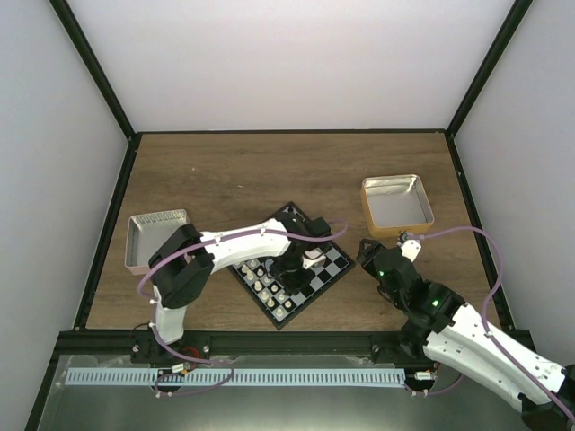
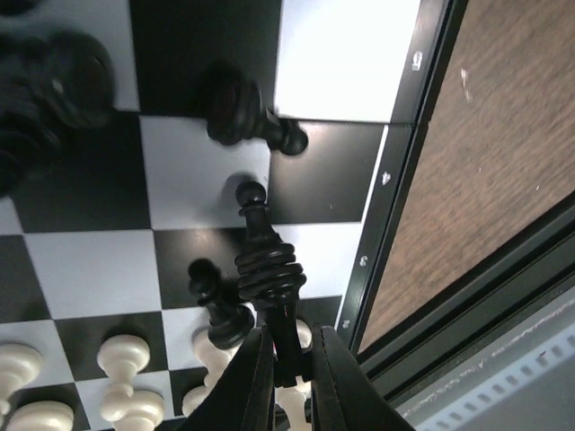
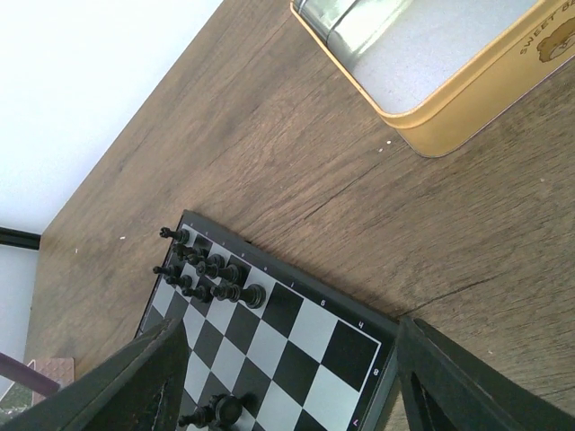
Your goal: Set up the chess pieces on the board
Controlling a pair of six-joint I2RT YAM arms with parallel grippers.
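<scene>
The chessboard lies mid-table under my left arm. My left gripper is shut on a black chess piece, held over the board near other black pieces; white pieces line the board's lower part in the left wrist view. In the right wrist view black pieces crowd the board's far end. My right gripper stands open right of the board, nothing between its fingers.
A gold-rimmed tin sits at the back right and a silver tray at the left. The wooden table behind the board is clear.
</scene>
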